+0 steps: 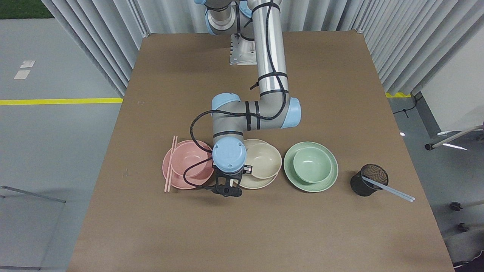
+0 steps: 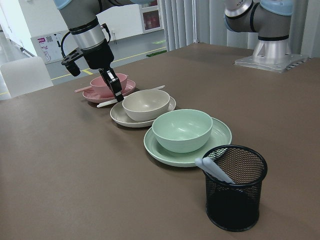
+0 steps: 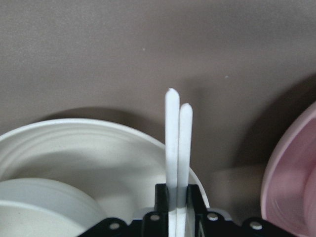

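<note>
My gripper is shut on a pair of white chopsticks (image 3: 184, 140), over the edge of a cream plate (image 3: 118, 153) that holds a cream bowl (image 3: 39, 212); the left view shows it low beside that bowl (image 2: 146, 107). Pink chopsticks (image 1: 171, 164) lie along the left of the pink bowl and plate (image 1: 188, 159). A green bowl (image 1: 312, 164) sits on a green plate (image 1: 311, 185) to the right of the cream set. From the front, my arm hides the gripper's fingertips.
A black mesh cup (image 1: 361, 186) with pale chopsticks (image 1: 394, 192) leaning out stands at the right. My arm's base (image 2: 271, 62) is at the back. The near and far middle of the table (image 1: 254, 231) is clear.
</note>
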